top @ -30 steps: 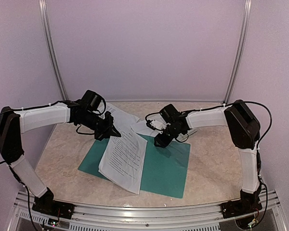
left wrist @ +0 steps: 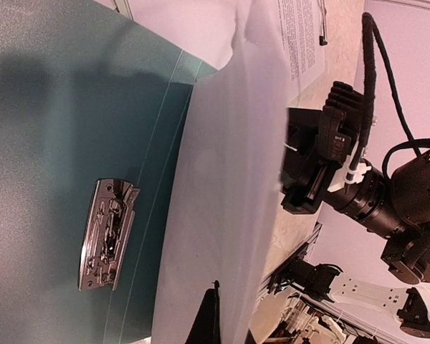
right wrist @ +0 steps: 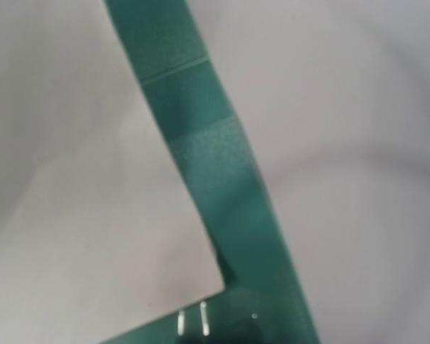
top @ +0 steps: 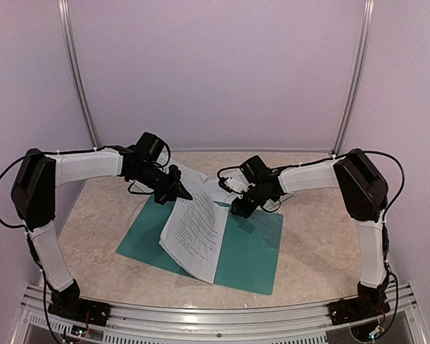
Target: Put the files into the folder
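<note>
The open green folder (top: 251, 258) lies flat on the table, its metal clip (left wrist: 106, 233) showing in the left wrist view. My left gripper (top: 178, 193) is shut on the top end of a printed paper (top: 193, 240), which hangs lifted and curved over the folder's left half. In the left wrist view the paper (left wrist: 201, 193) runs up from the fingertips. My right gripper (top: 240, 206) is low at the folder's upper right edge. The right wrist view is close and blurred on green folder and white sheets; its fingers are not clearly visible, nor what is between them.
More white sheets (top: 213, 188) lie behind the folder, partly under the arms. Bare table (top: 322, 251) is free to the right and at the far left. Walls enclose the back and sides.
My left gripper has moved right and slightly toward the back, carrying the paper rightward across the folder. My right gripper is about where it was.
</note>
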